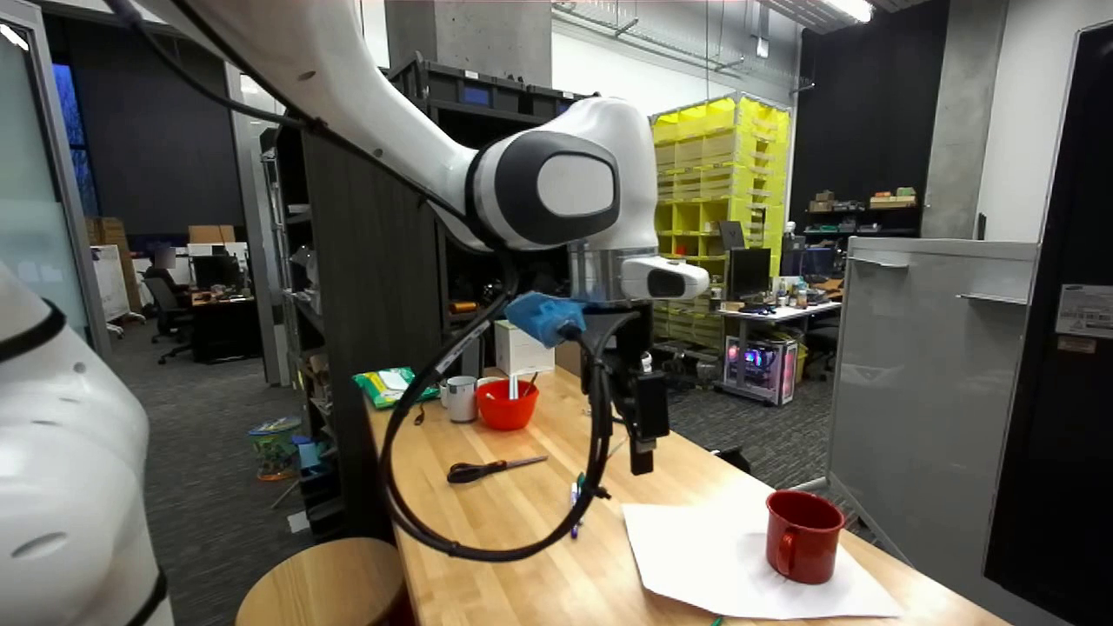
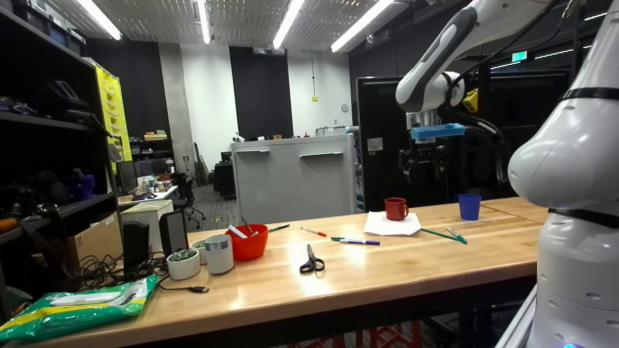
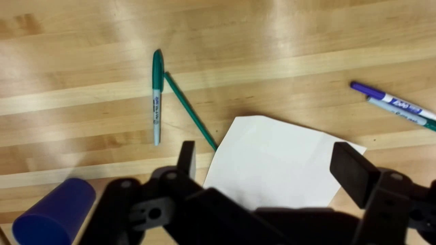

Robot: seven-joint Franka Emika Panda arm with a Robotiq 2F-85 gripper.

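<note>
My gripper is open above the table, with nothing between its fingers; below it in the wrist view lies a white sheet of paper [image 3: 274,159]. A red mug [image 1: 804,537] stands upright on that sheet and is not visible in the wrist view. A green-capped marker [image 3: 157,98] and a thin green pencil [image 3: 190,110] lie left of the paper. To its right, a purple marker [image 3: 386,98] rests alongside another green-capped marker [image 3: 396,111]. The blue cup [image 2: 469,207] stands past the paper, near the robot's base.
Toward the shelf end stand a red bowl [image 2: 250,241] with pens in it, a grey-white mug [image 2: 220,254] and a potted succulent [image 2: 183,265]. Scissors [image 2: 312,260] and a red pen [image 2: 314,231] lie mid-table. A green packet [image 2: 81,307] covers the near left corner.
</note>
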